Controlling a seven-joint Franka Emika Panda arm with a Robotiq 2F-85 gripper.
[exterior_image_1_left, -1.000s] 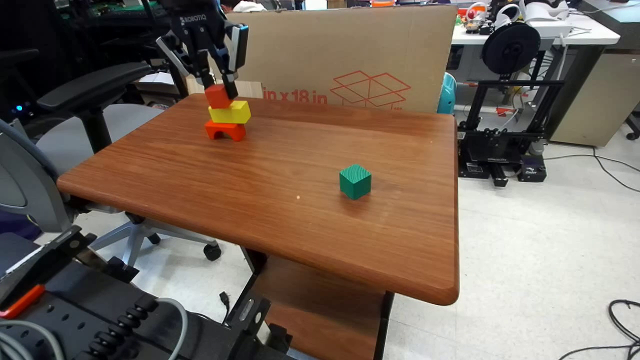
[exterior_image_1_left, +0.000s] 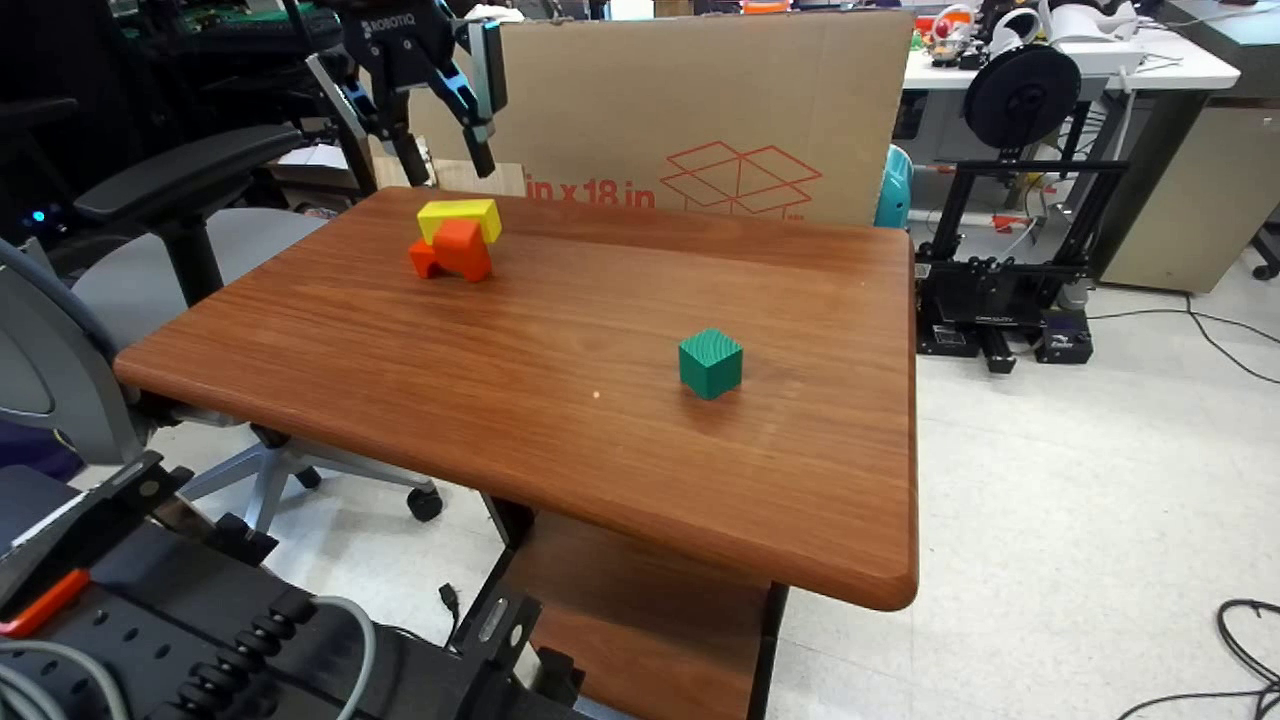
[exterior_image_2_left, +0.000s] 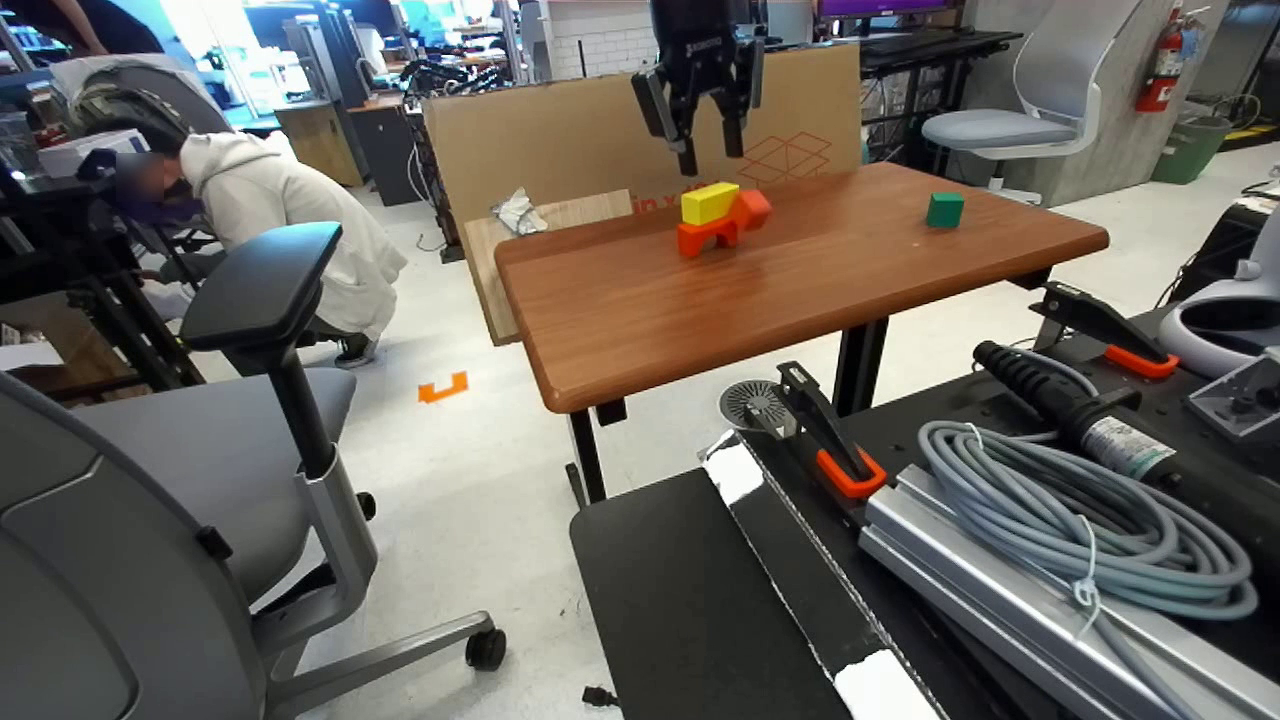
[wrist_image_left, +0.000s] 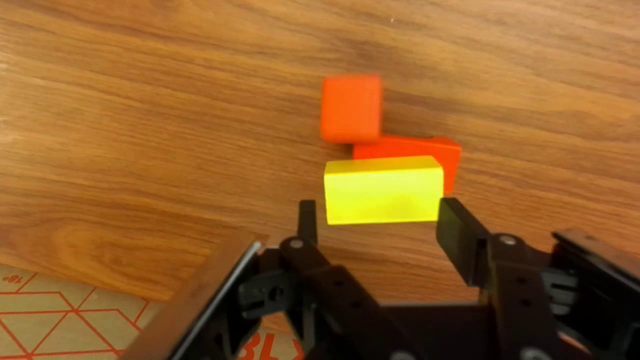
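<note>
Above the back left of the table hangs my gripper (exterior_image_1_left: 451, 175), its fingers partly open and nothing between them. Below it, a yellow block (exterior_image_1_left: 459, 220) rests on an orange-red arch block (exterior_image_2_left: 705, 236). An orange-red cube (exterior_image_1_left: 462, 248) is beside these two, tilted in the exterior views, and hides part of the arch in exterior view 1. In the wrist view the cube (wrist_image_left: 351, 108) appears past the yellow block (wrist_image_left: 384, 195), which covers much of the arch (wrist_image_left: 414, 147). A green cube (exterior_image_1_left: 710, 365) sits alone toward the table's right side.
The wooden table (exterior_image_1_left: 576, 444) is clear between the stack and the green cube. A large cardboard sheet (exterior_image_1_left: 720, 108) stands along its back edge. An office chair (exterior_image_1_left: 168, 240) is close to the left edge.
The orange-red cube was between the fingers on top of the yellow block; it is now down beside the stack. My gripper has opened and risen slightly.
</note>
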